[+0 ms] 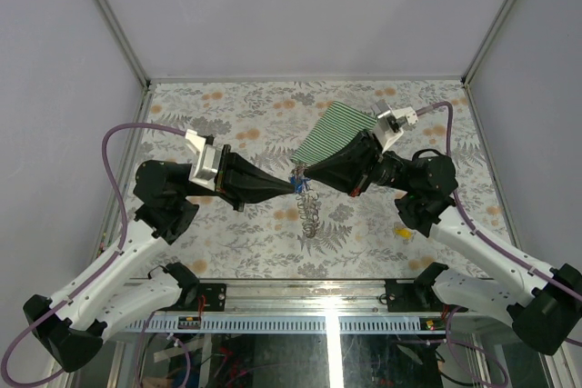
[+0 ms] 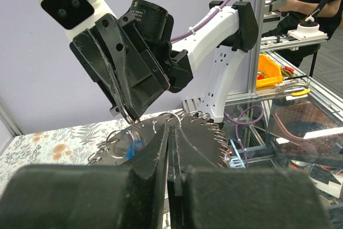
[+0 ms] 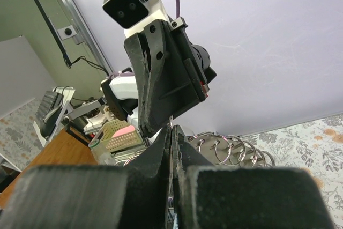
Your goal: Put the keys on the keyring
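At the centre of the top view, my left gripper point(image 1: 293, 188) and right gripper point(image 1: 307, 172) nearly meet. A silver spiral keyring point(image 1: 309, 215) hangs below their tips with a blue key tag point(image 1: 300, 185) at its top. In the left wrist view the rings and a blurred blue tag point(image 2: 135, 147) sit behind my shut left fingertips; a thin ring is at the tips. In the right wrist view my shut fingertips have rings point(image 3: 241, 148) beyond them; whether either pair holds a ring or key is hard to tell.
A green striped cloth point(image 1: 332, 134) lies behind the grippers on the floral table surface point(image 1: 209, 243). A small yellow object point(image 1: 402, 233) lies to the right. The side walls and front rail bound the workspace.
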